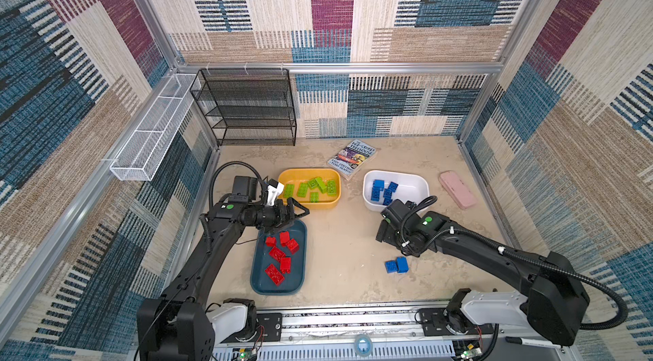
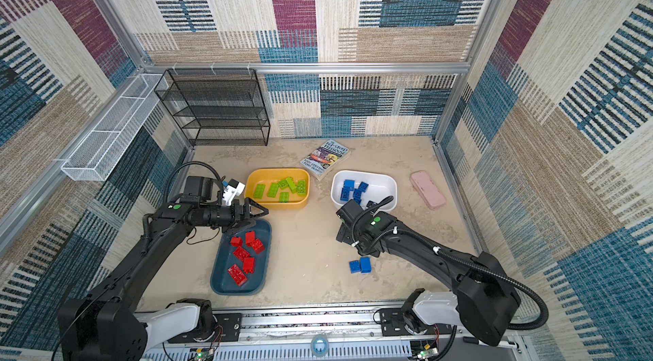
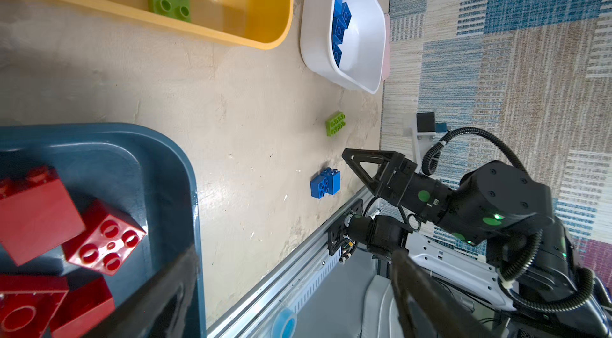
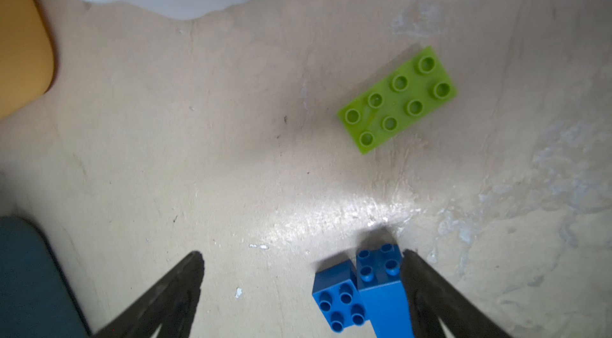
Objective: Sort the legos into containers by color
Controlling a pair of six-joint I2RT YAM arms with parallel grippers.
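My right gripper hangs open over the table between the white bin and two blue bricks lying together. A green brick lies on the table beside them, hidden under my right arm in the top views. The white bin holds several blue bricks. The yellow bin holds several green bricks. The blue-grey tray holds several red bricks. My left gripper is open and empty above the back end of that tray, near the yellow bin.
A book lies at the back, a pink case at the right. A black wire rack and white wire basket stand or hang at the back left. The middle of the table is clear.
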